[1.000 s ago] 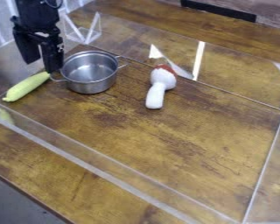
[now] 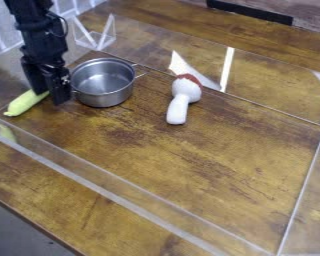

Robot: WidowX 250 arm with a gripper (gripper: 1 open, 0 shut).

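The black gripper (image 2: 49, 86) is lowered over a pale yellow-green elongated vegetable (image 2: 21, 104), like corn or a cucumber, at the left of the table, its fingers around or just above the upper end. Whether they touch it or have closed on it is hard to see. A steel pot (image 2: 104, 82) with side handles stands just right of the gripper. Further right lies a white object (image 2: 182, 99) with a rounded, reddish-topped head and a narrow end.
Clear plastic walls edge the wooden work surface (image 2: 190, 180), with white angled pieces at the back. The middle and front of the surface are bare.
The gripper has come down from above onto the upper end of the elongated vegetable. The pot and white object have not moved.
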